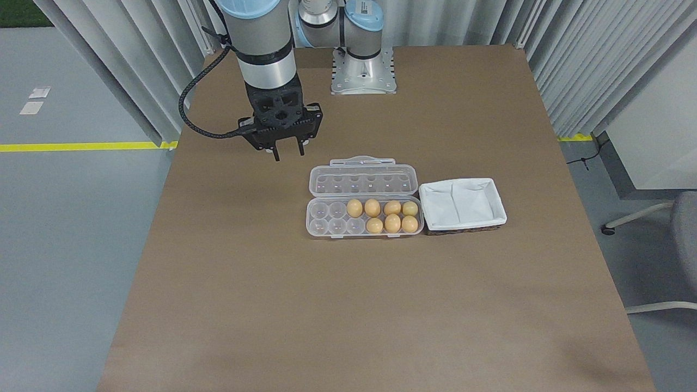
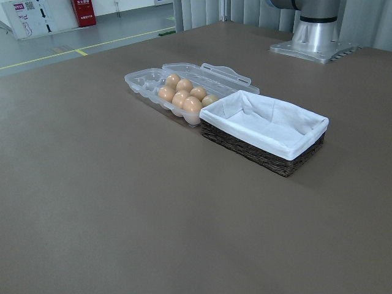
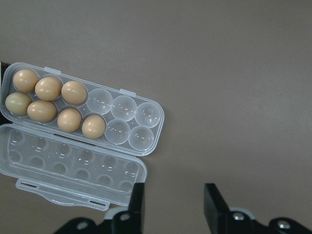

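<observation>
A clear plastic egg box lies open on the brown table, its lid folded back. Several brown eggs fill part of its cups; the other cups are empty. A dark wicker basket with a white cloth liner is right beside it. My gripper is in the air behind and left of the egg box in the front view; in the wrist view its fingers stand apart with nothing between them.
The arm's base plate is at the back of the table. The table is bare in front of and to the left of the box. A grey chair stands off the right side.
</observation>
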